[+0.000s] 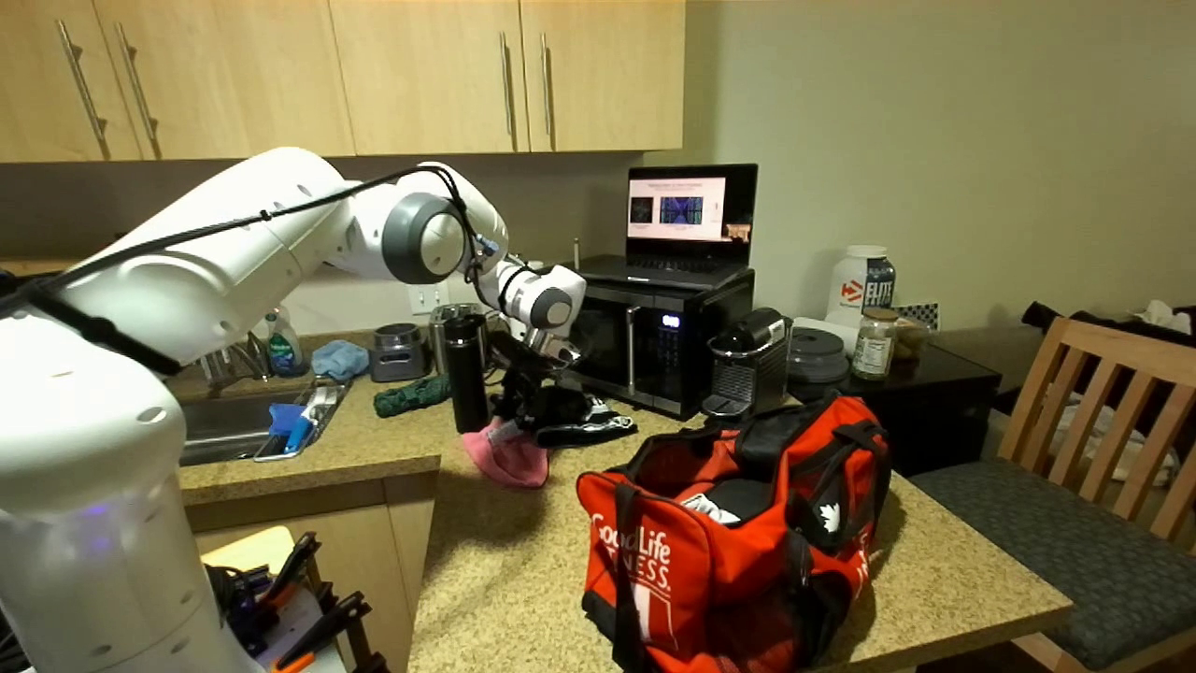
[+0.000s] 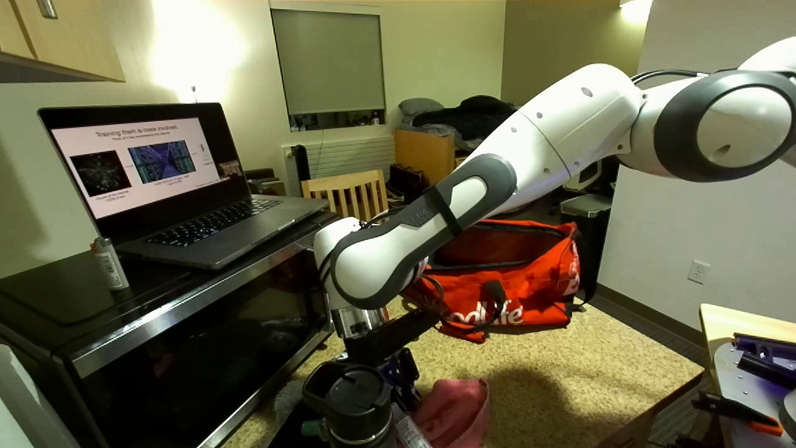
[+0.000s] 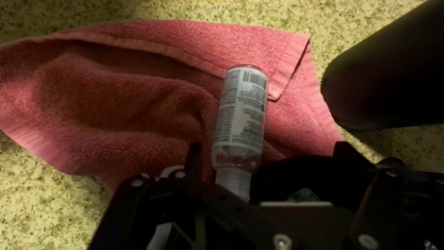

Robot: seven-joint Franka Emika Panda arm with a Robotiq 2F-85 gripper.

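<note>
A clear small bottle (image 3: 242,110) with a white printed label lies across a crumpled pink cloth (image 3: 162,91) on the counter. Its cap end points toward my gripper, which is open. The left finger (image 3: 194,160) is close beside the bottle's neck; the right finger (image 3: 343,154) is well away from it, over black fabric (image 3: 295,171). Nothing is gripped. In exterior view 1 the gripper (image 1: 521,398) is low at the back of the counter, its fingers hard to make out against dark things. A red gym bag (image 1: 718,527) stands unzipped in front.
A tall black flask (image 1: 465,376) stands right next to the gripper. Behind are the microwave (image 1: 650,348) with a laptop (image 1: 684,224) on top, and a coffee machine (image 1: 747,365). Bare countertop (image 1: 505,561) lies left of the bag.
</note>
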